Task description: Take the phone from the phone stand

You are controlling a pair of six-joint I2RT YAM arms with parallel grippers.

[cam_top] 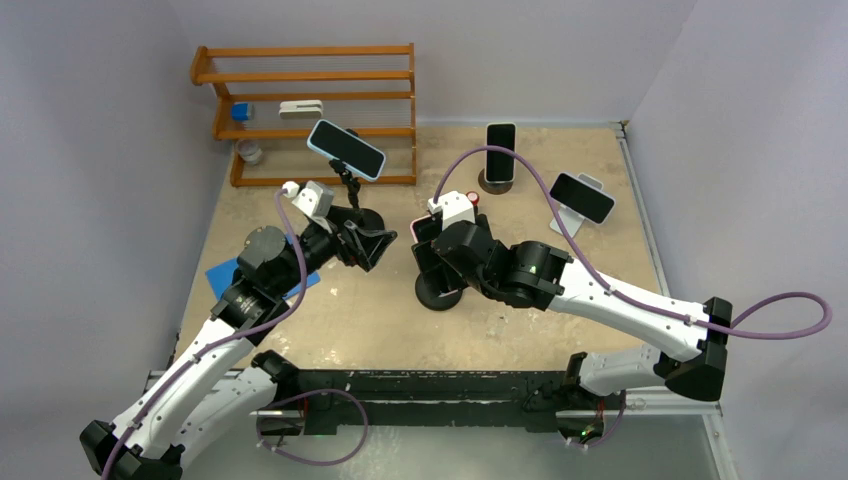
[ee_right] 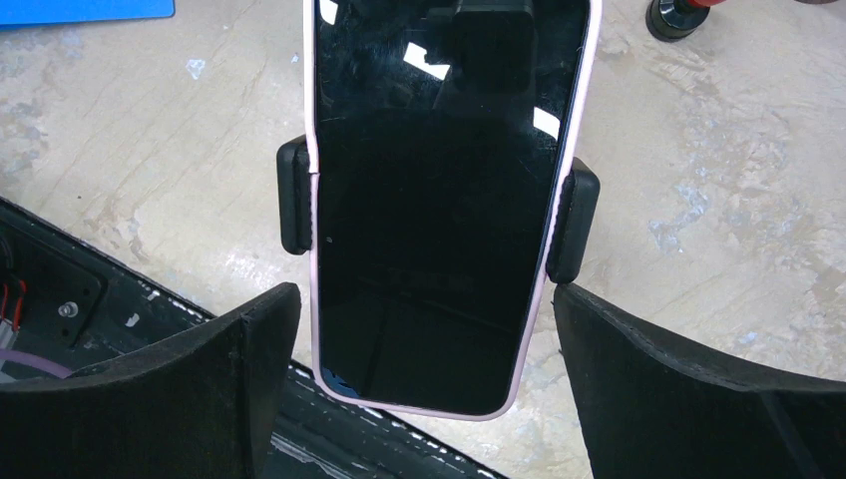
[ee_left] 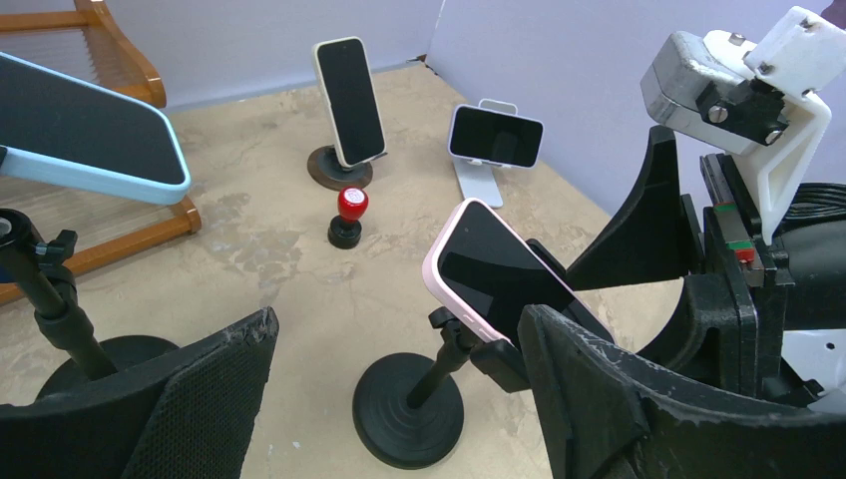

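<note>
A pink-edged phone (ee_right: pixel 429 239) sits in the clamp of a black stand, whose round base (ee_left: pixel 407 411) rests on the table. In the right wrist view the clamp's two arms (ee_right: pixel 574 222) hold its long sides. My right gripper is open, one finger on each side of the phone's lower part, with a gap showing to the left. Whether the right finger touches the clamp cannot be told. My left gripper (cam_top: pixel 375 250) is open and empty, to the left of this stand. From above, the right gripper hides most of the phone.
A light-blue phone (cam_top: pixel 346 150) is on another black stand at the left. Behind are a phone on a round stand (cam_top: pixel 500 155), a phone on a white stand (cam_top: pixel 582 198) and a red-topped stamp (ee_left: pixel 351 205). A wooden rack (cam_top: pixel 300 132) stands back left. The front middle table is clear.
</note>
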